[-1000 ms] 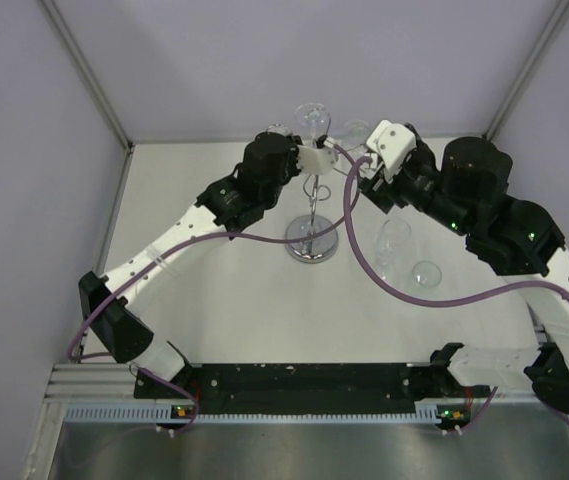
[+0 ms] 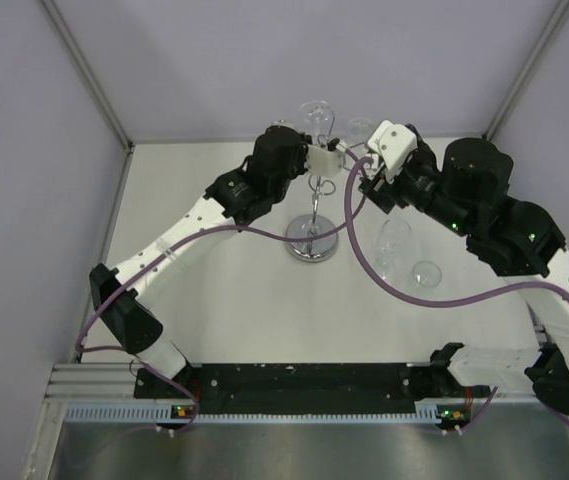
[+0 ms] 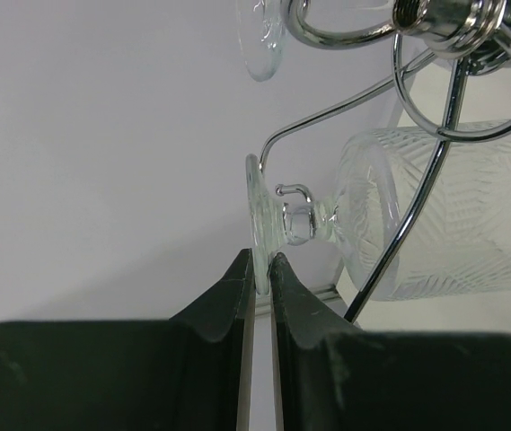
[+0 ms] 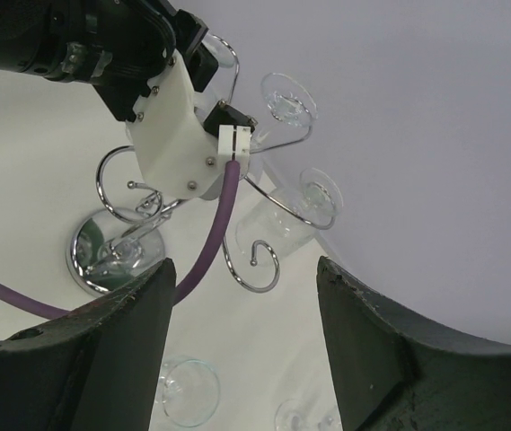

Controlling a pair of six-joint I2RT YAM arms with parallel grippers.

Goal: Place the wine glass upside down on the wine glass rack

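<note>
In the left wrist view, a clear wine glass with a patterned bowl (image 3: 453, 211) has its stem at a curled hook of the chrome wine glass rack (image 3: 417, 193). Its foot (image 3: 259, 211) lies on the hook's far side from the bowl, so the glass is upside down. My left gripper is closed to a narrow gap, with the edge of that foot between its fingertips. From above, this gripper hides most of the glass beside the rack's stand (image 2: 314, 205). Over the table to the right, my right gripper stands open, nothing between its fingers.
More upturned glasses hang on the rack, one with its foot (image 4: 289, 97) at the top and another nearby (image 4: 321, 196). On the table, right of the round rack base (image 2: 310, 240), are a glass (image 2: 394, 238) and a round glass piece (image 2: 426, 274). Left of the rack is clear.
My left arm has shifted slightly right and toward the back. The rack's top and its hanging glasses have moved slightly right with it. The right arm has stayed still.
</note>
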